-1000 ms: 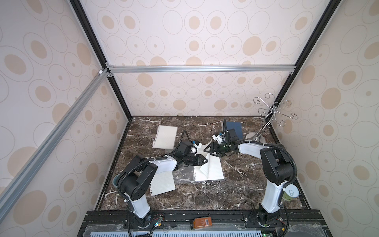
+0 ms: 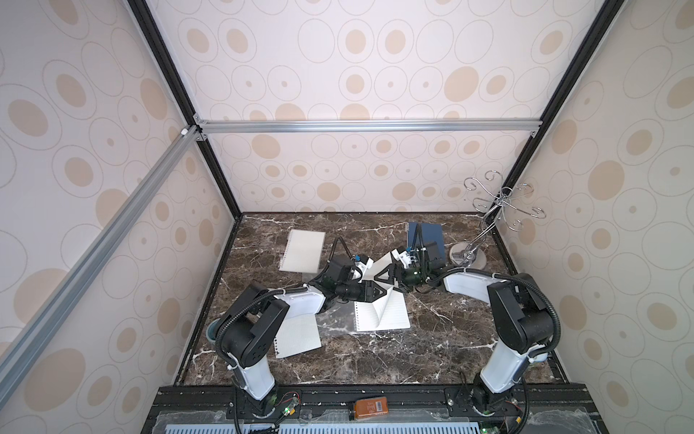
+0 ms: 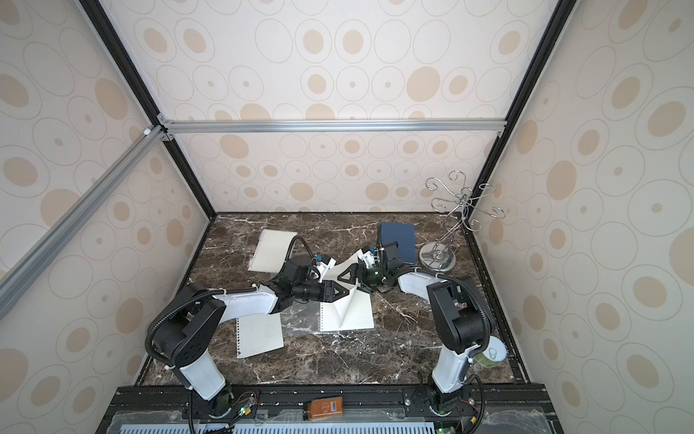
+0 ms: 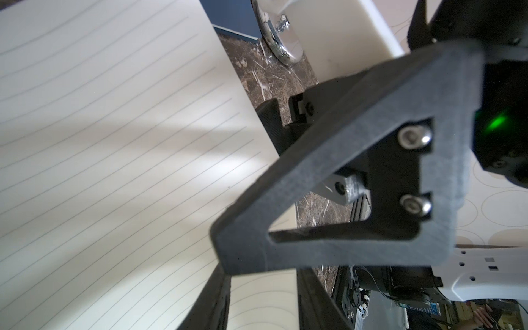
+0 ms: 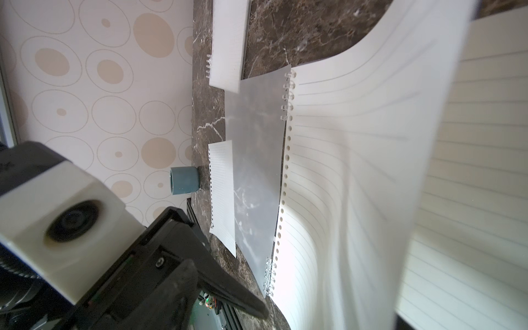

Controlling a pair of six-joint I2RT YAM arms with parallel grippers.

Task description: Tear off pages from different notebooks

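Note:
A spiral notebook lies open at the middle of the table, its lined page lifted and curved, holes along the spiral. Both grippers meet over it. My left gripper is at the raised page; in its wrist view the sheet fills much of the frame, and whether the fingers grip it is hidden. My right gripper is just beyond, at the page's upper part; whether it is open or shut is unclear. A second white notebook lies back left, a blue notebook back right, and a loose sheet front left.
A metal stand stands at the right rear. A teal cup is at the left edge and a pale can at the front right. The front middle of the table is clear.
Over the last second both grippers moved slightly up, the left also rightward and the right toward the front, and the page between them rose and shifted.

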